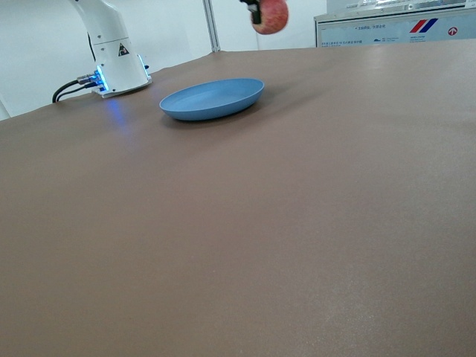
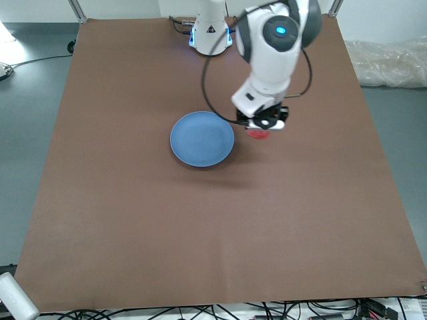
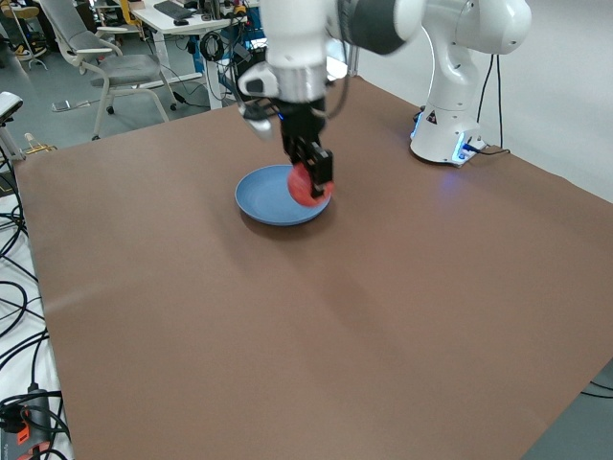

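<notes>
A blue plate (image 2: 201, 139) lies flat on the brown table, also seen in the top view (image 1: 212, 99) and right view (image 3: 263, 201). My gripper (image 3: 311, 172) is shut on a red apple (image 1: 271, 16), held in the air. In the left view the apple (image 2: 259, 134) peeks from beneath the wrist, just right of and behind the plate; in the right view it appears in front of the plate's right part. The fingertips are mostly hidden in the left view.
The white robot base (image 2: 209, 37) stands at the back of the brown table (image 2: 220, 233). Cables run along the near edge. The table around the plate is otherwise clear.
</notes>
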